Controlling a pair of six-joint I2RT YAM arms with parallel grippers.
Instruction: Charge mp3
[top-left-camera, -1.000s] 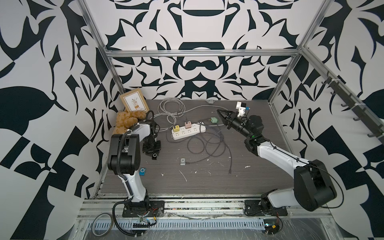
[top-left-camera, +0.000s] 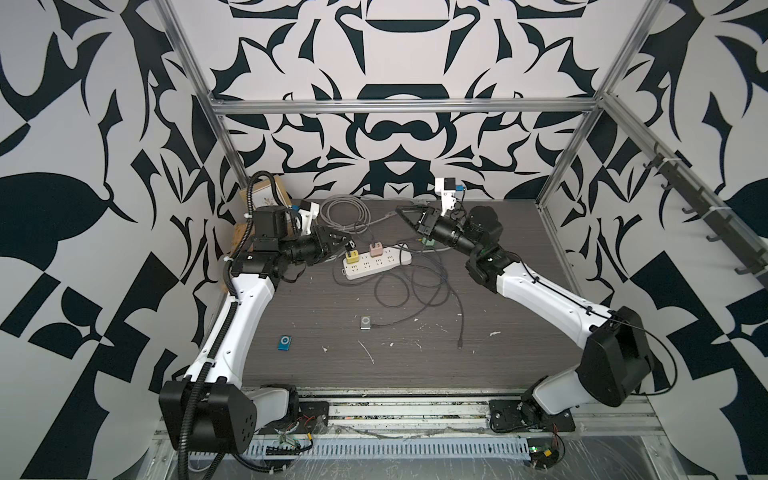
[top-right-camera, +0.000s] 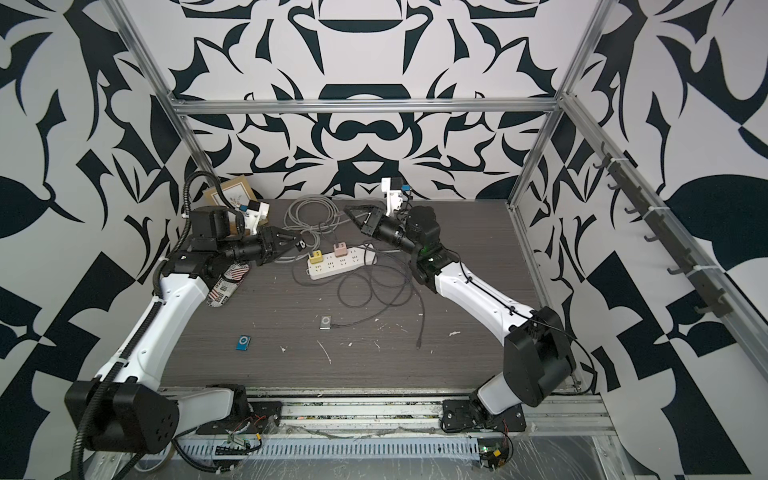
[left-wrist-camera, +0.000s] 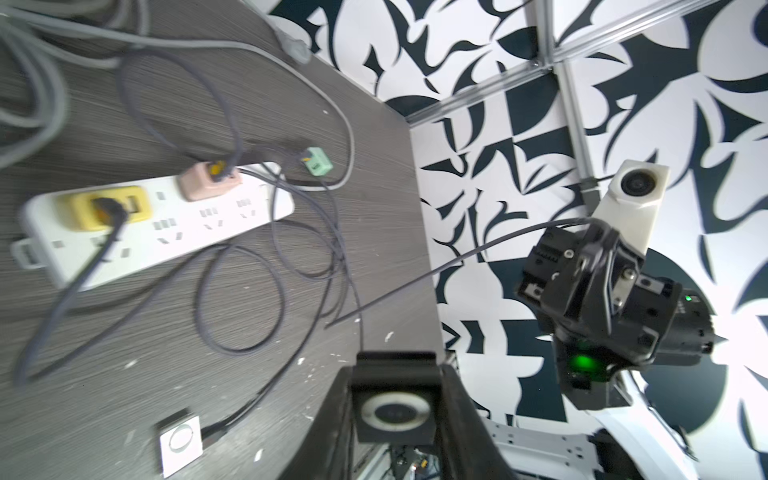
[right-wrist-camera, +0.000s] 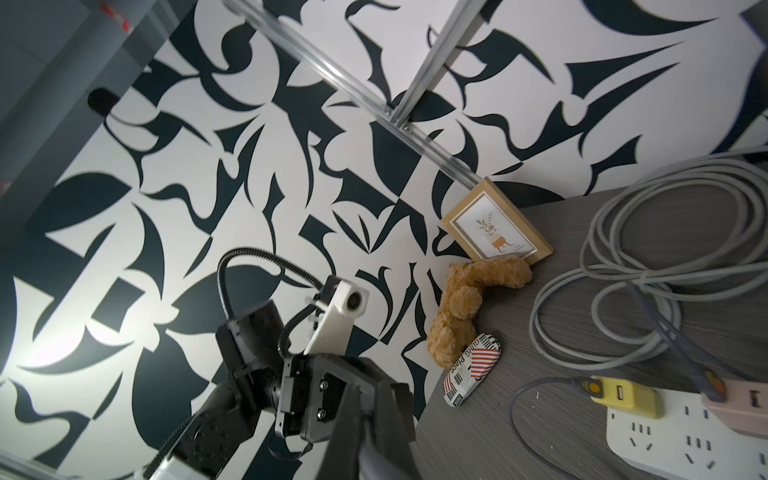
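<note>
My left gripper (top-left-camera: 345, 241) is shut on a small black mp3 player (left-wrist-camera: 396, 408), whose round dial faces the left wrist camera; both hang above the left end of the white power strip (top-left-camera: 377, 261). My right gripper (top-left-camera: 401, 210) is shut, above and behind the strip's right end. A thin dark cable (left-wrist-camera: 480, 248) stretches from the right gripper toward lower left; whether it sits between the fingers cannot be made out. On the table, a silver player (left-wrist-camera: 181, 444) has a cable at its side. A blue player (top-left-camera: 284, 342) lies at front left. One loose cable end (top-left-camera: 460, 344) rests at front right.
Yellow (right-wrist-camera: 628, 396) and pink (right-wrist-camera: 740, 406) adapters stand in the strip, with a green adapter (left-wrist-camera: 317, 161) beyond it. A coiled grey cable (right-wrist-camera: 664, 240) lies behind. A plush toy (right-wrist-camera: 464, 312) and picture frame (right-wrist-camera: 496, 228) are at the left. The front table is mostly clear.
The left arm has stretched out, carrying the black player up and right toward the strip from low at the left. My right gripper has shifted left and slightly up.
</note>
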